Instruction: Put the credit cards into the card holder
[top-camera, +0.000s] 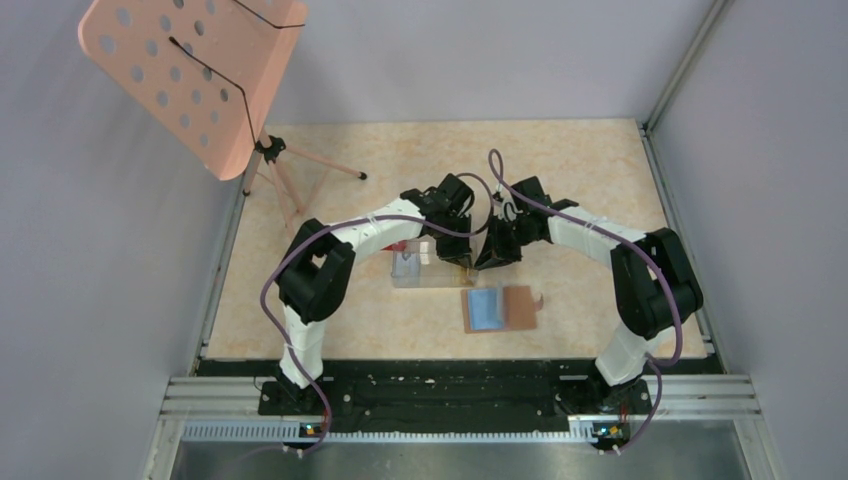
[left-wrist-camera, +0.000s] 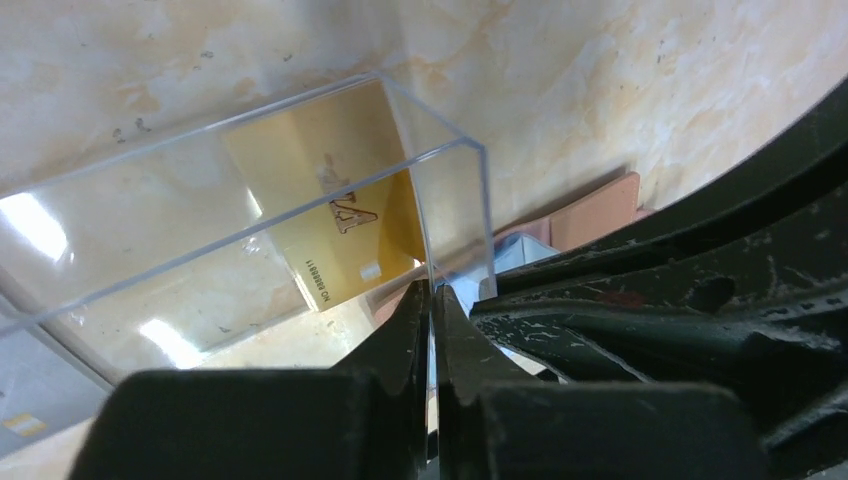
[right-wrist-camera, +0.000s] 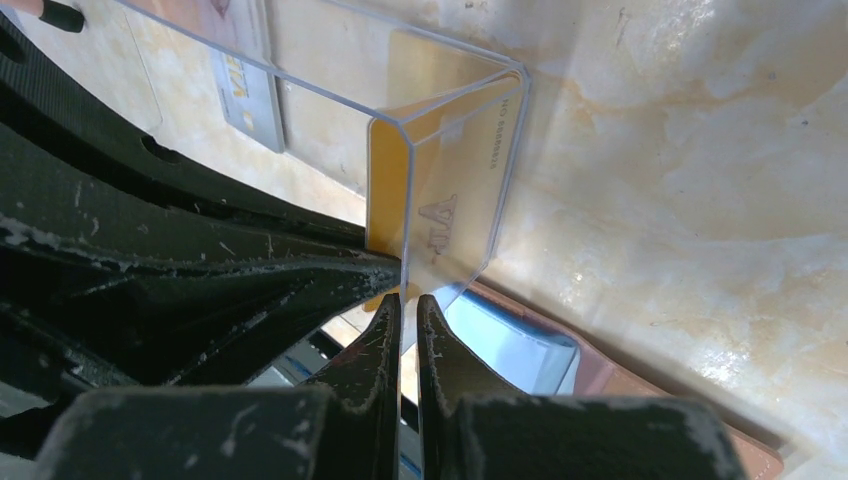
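Observation:
A gold card is at the right end of a clear open box (top-camera: 435, 280); in the right wrist view it shows through the wall. My left gripper (top-camera: 466, 262) reaches in there, its fingertips close together by the card and end wall; whether anything is between them is hard to see. My right gripper is shut at the box's right end wall, whose clear edge lines up with its fingertips; a firm grip on it cannot be made out. A grey-blue card (right-wrist-camera: 247, 100) is at the box's left end. The brown card holder (top-camera: 520, 308) lies open in front.
A blue panel (top-camera: 486, 309) covers the holder's left half. Something red (top-camera: 394, 246) shows behind the box. At the back left stands a pink stand (top-camera: 280, 170). Bare table lies around the box and holder, and both arms crowd the box's right end.

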